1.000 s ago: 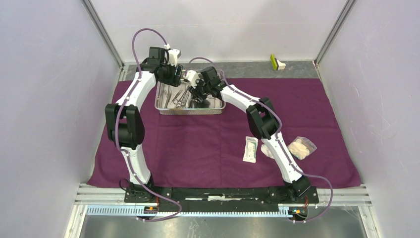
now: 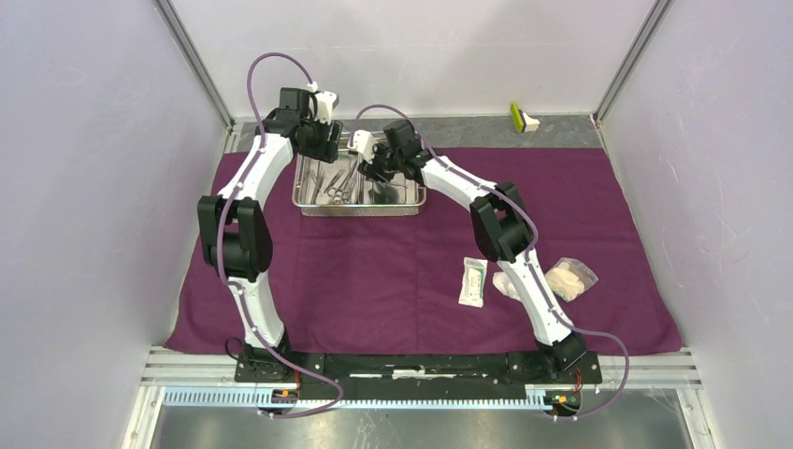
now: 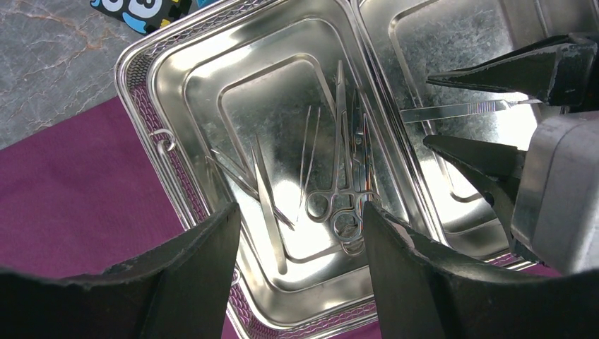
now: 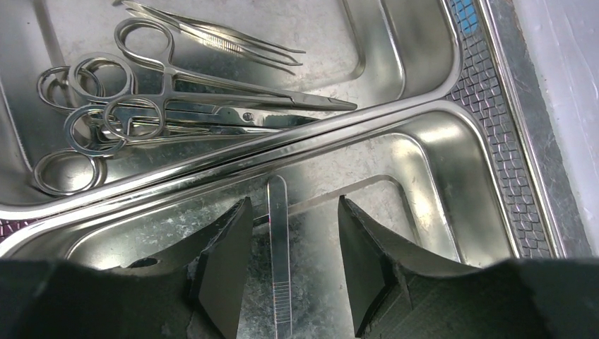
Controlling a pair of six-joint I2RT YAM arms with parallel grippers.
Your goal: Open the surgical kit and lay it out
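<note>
A wire basket (image 2: 360, 210) at the back holds two steel trays. The left tray (image 3: 254, 85) contains several tweezers (image 3: 270, 226) and scissor-like instruments (image 3: 339, 162), their rings overlapping. In the right tray (image 4: 424, 183) a flat steel handled instrument (image 4: 279, 261) lies alone. My right gripper is open over that tray, straddling this instrument's line with nothing held, as the right wrist view shows. My left gripper hangs open above the left tray, empty.
A dressing packet (image 2: 473, 281) and a bag of pale material (image 2: 571, 279) lie front right on the purple cloth (image 2: 374, 281), whose middle is clear. A green-and-white object (image 2: 525, 118) stands on the back ledge.
My right arm and gripper have shifted slightly over the right tray, a little toward the back. The left arm holds still.
</note>
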